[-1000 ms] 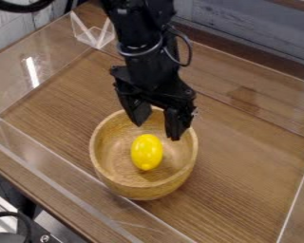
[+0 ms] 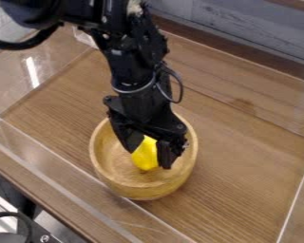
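Note:
A wooden bowl (image 2: 142, 187) sits on the wooden table near the front, holding a yellow object (image 2: 145, 158). My black gripper (image 2: 145, 140) reaches down from the top into the bowl, over the yellow object and partly hiding it. I cannot tell whether the fingers are open or closed on it.
The wooden table (image 2: 243, 142) is clear to the right. A pale wall or ledge (image 2: 243, 28) runs along the back. A clear edge lies at the left, and a black cable (image 2: 22, 220) is at the lower left corner.
My gripper has moved down into the bowl, over the yellow object, which is now more hidden than before.

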